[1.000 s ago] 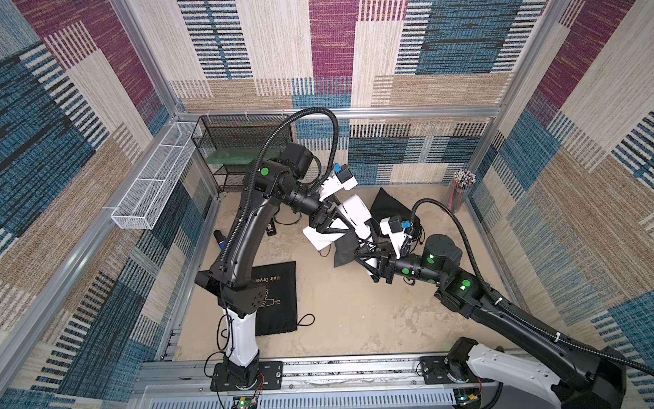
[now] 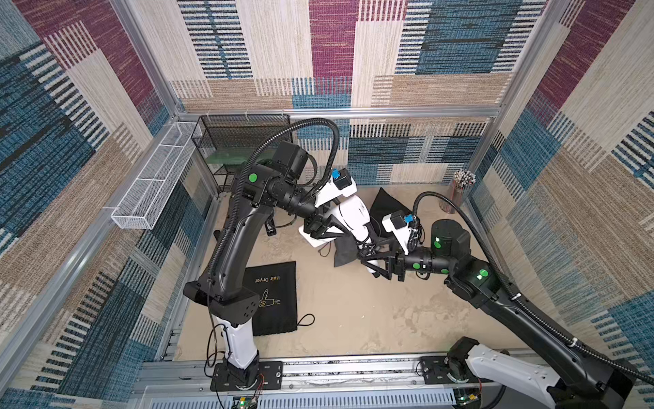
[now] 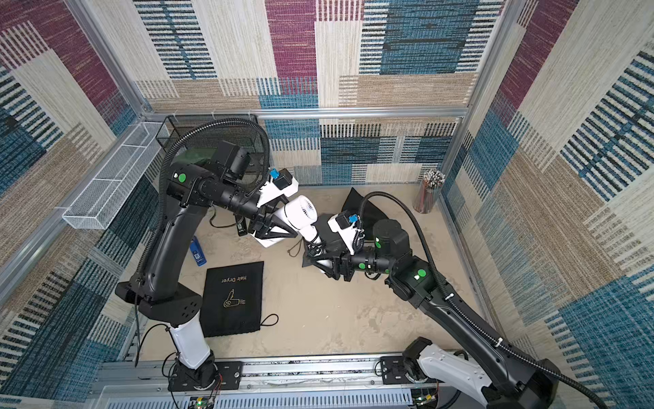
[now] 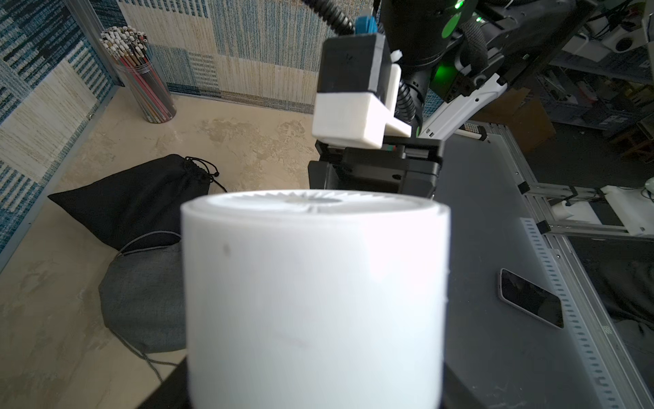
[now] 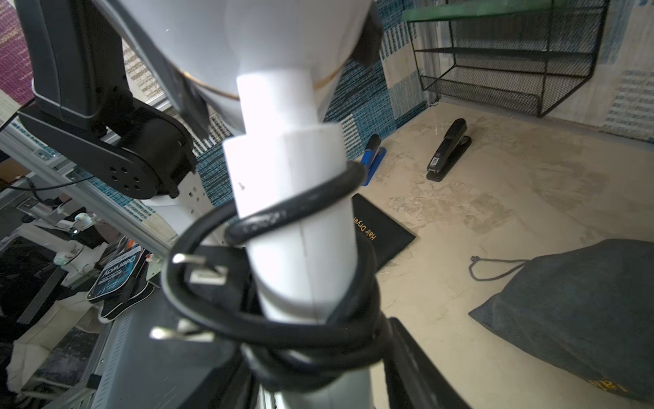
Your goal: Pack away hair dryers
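Both grippers are around a white hair dryer point(image 2: 352, 213) held up over the middle of the table. My left gripper point(image 2: 330, 225) is at its head, which fills much of the left wrist view. My right gripper point(image 2: 373, 262) is at the handle, where the black cord point(image 5: 299, 201) is wound. Fingertips are largely hidden, so I cannot tell how tightly either grips. A black pouch point(image 2: 269, 300) labelled Hair Dryer lies flat at the front left. A dark grey drawstring bag point(image 5: 572, 306) and a black bag point(image 4: 129, 204) lie toward the back.
A blue stapler point(image 3: 197, 251) and a black stapler point(image 5: 446, 150) lie on the left side. A cup of pencils point(image 2: 457, 192) stands at the back right. A wire shelf is at the back left. The front right table is clear.
Both arms have shifted slightly with the hair dryer between them: the left a little to the left, the right a little to the right.
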